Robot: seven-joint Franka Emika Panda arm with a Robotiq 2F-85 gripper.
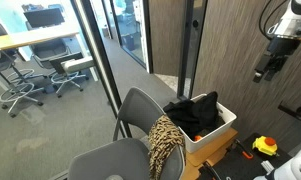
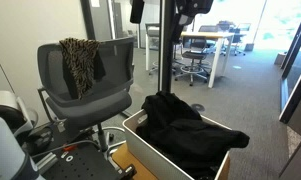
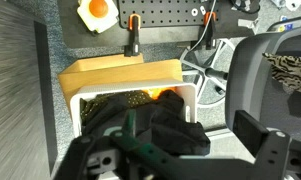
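A white box [image 1: 218, 133] holds a bunched black cloth [image 1: 193, 115]. In exterior view 2 the black cloth [image 2: 190, 130] hangs over the box's rim on the right. The wrist view looks down on the box, where something patterned and orange [image 3: 162, 92] shows beside the black cloth [image 3: 155, 122]. A leopard-print cloth [image 1: 163, 142] drapes over the back of a grey chair [image 1: 140, 110]. High above and to the side of the box hangs my gripper [image 1: 266, 72], apart from everything. In the wrist view its fingers stand wide apart with nothing held between them.
A cardboard flap [image 3: 120, 72] lies along the box's edge. Nearby, a dark perforated plate [image 3: 160, 12] carries a yellow-orange round object [image 3: 98, 9]. A dark wooden wall [image 1: 230, 85] stands behind the arm. The chair flanks the box.
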